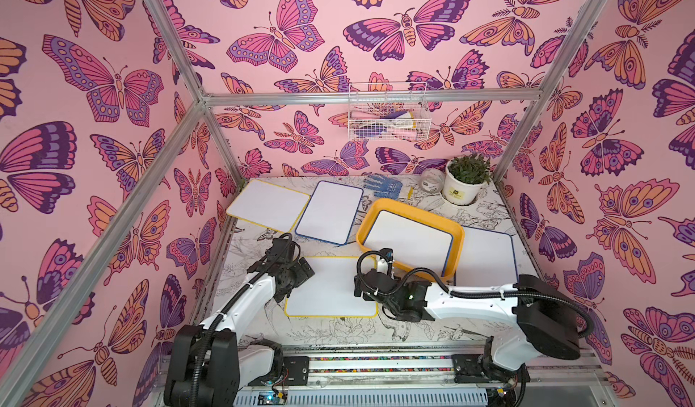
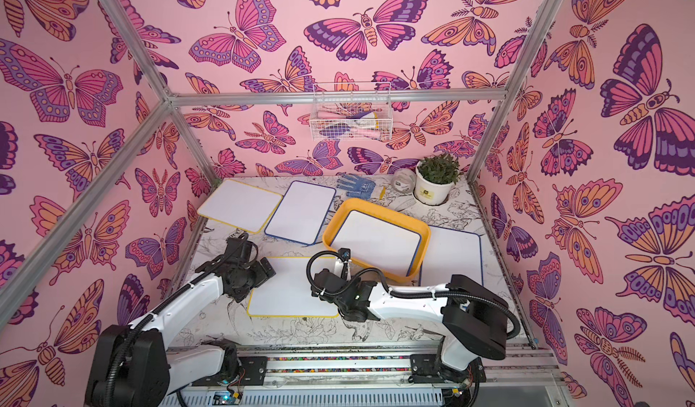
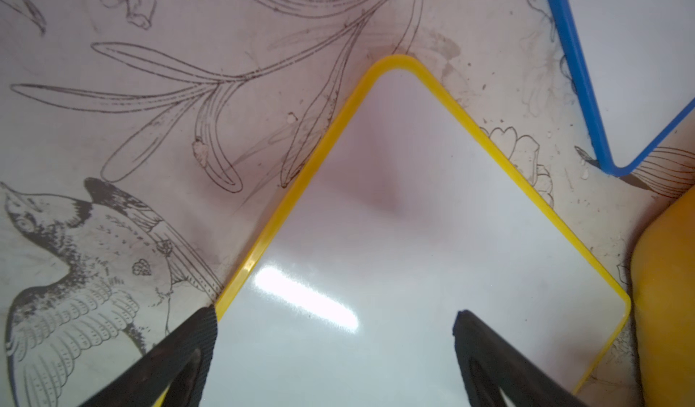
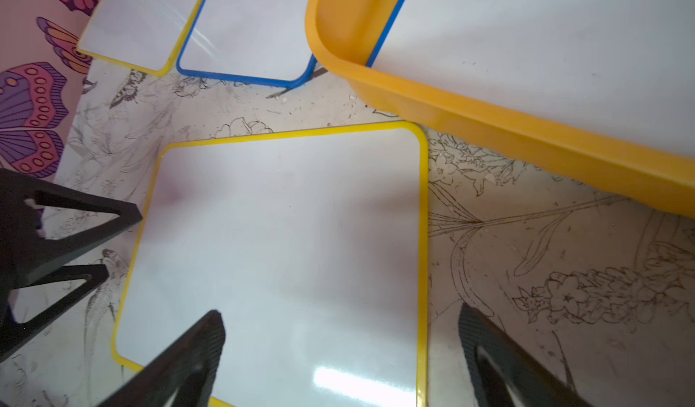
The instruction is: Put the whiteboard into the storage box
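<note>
Flat on the table at the front lies a yellow-edged whiteboard (image 1: pixel 329 287). Behind it to the right stands the orange storage box (image 4: pixel 506 128) with a blue-edged whiteboard (image 1: pixel 409 236) lying inside. My left gripper is open above the yellow-edged board's left side, nothing between its fingers. Over its right side hangs my right gripper, also open and empty; the board's right edge passes between its fingers in the right wrist view. The left gripper's fingers (image 4: pixel 108 218) show at the left of that view.
Another yellow-edged board (image 1: pixel 268 204) and a blue-edged board (image 1: pixel 329 211) lie at the back left. One more blue-edged board (image 1: pixel 488 255) lies right of the box. A blue glove (image 1: pixel 383 185), tape roll (image 1: pixel 431 181) and potted plant (image 1: pixel 467 179) stand at the back.
</note>
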